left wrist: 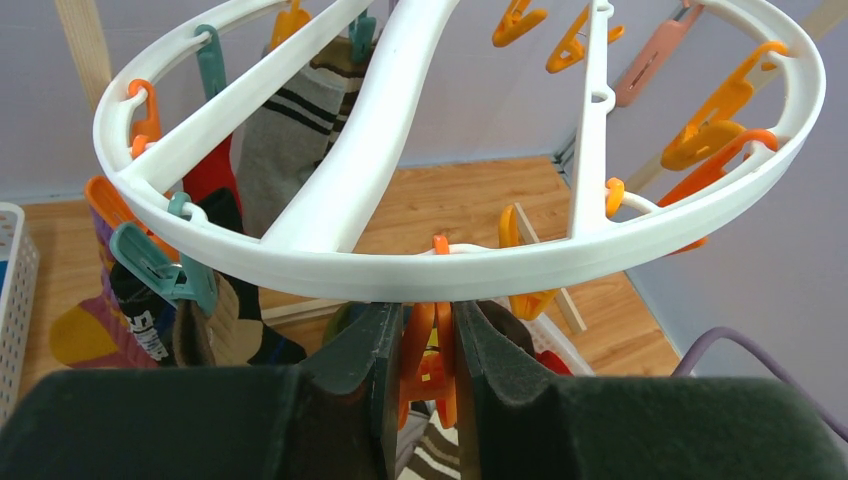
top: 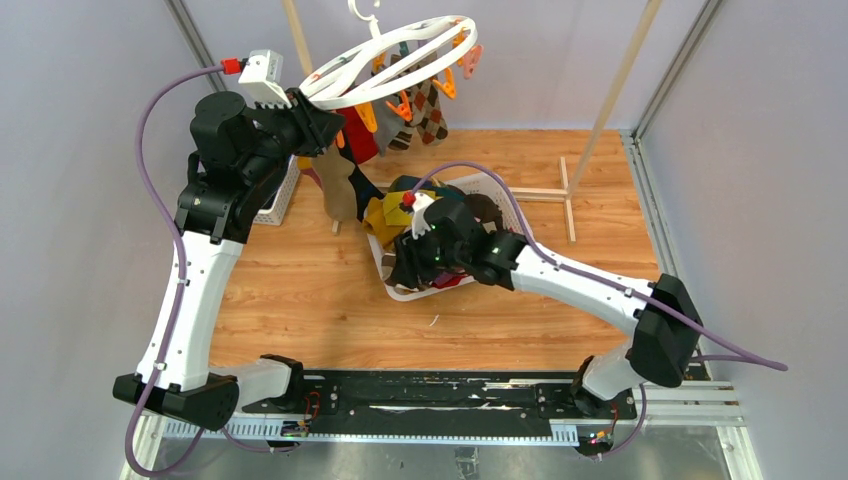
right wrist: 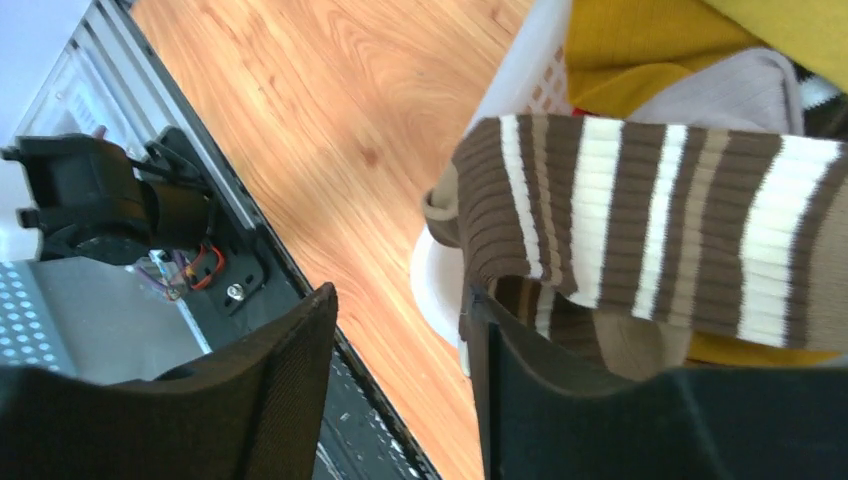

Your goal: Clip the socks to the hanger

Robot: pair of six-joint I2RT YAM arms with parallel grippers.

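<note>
The white round hanger (top: 375, 95) hangs at the top, with clips around its rim and several socks on its far and left sides. My left gripper is shut on an orange clip (left wrist: 425, 375) below the hanger's near rim. Over the left front edge of the sock basket (top: 405, 296) is my right gripper (top: 394, 282). In the right wrist view, its fingers (right wrist: 300, 350) stand apart, with bare floor showing between them. A brown-and-white striped sock (right wrist: 645, 215) is draped across the basket's contents, its end beside the right finger.
Yellow, grey and other socks (top: 400, 210) fill the basket. A second white basket (top: 281, 198) stands at the left. Wooden stand poles (top: 622, 75) rise on both sides. The wooden floor (top: 320, 310) is clear in front.
</note>
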